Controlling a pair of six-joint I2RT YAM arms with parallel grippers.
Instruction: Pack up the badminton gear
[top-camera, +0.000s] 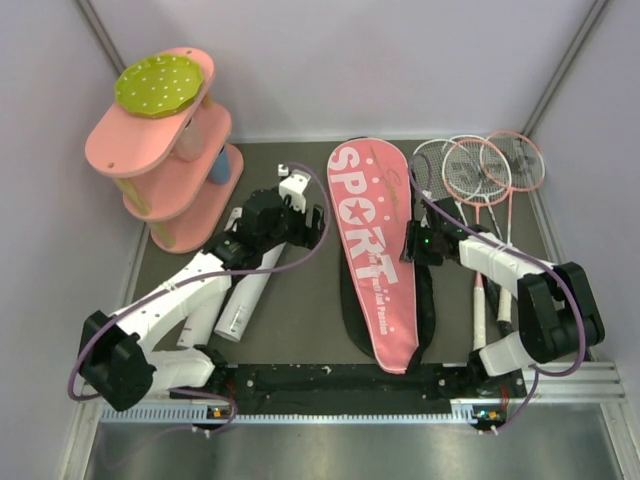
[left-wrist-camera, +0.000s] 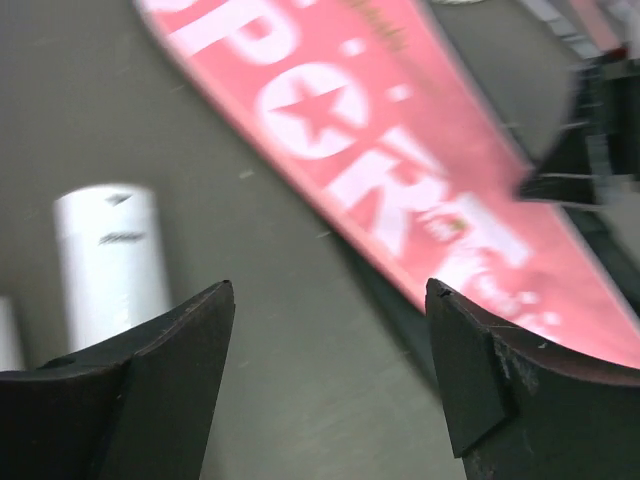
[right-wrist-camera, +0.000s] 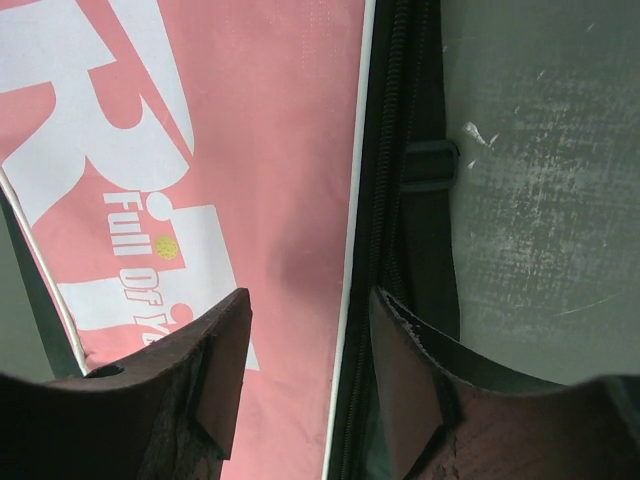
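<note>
A pink SPORT racket bag (top-camera: 368, 250) with a black underside lies lengthwise in the middle. My right gripper (top-camera: 410, 240) is low at its right edge, fingers open over the zipper strip (right-wrist-camera: 385, 200) in the right wrist view. My left gripper (top-camera: 310, 225) hangs raised left of the bag, fingers apart with nothing seen between them; its view is blurred. Several rackets (top-camera: 478, 170) lie at the right, heads toward the back. Two white tubes (top-camera: 250, 300) lie at the left, partly under the left arm; one (left-wrist-camera: 112, 260) also shows in the left wrist view.
A pink three-tier shelf (top-camera: 150, 150) with a green tray and cups stands at the back left. Bare dark floor (top-camera: 310, 320) shows between the tubes and the bag. Walls close off the back and sides.
</note>
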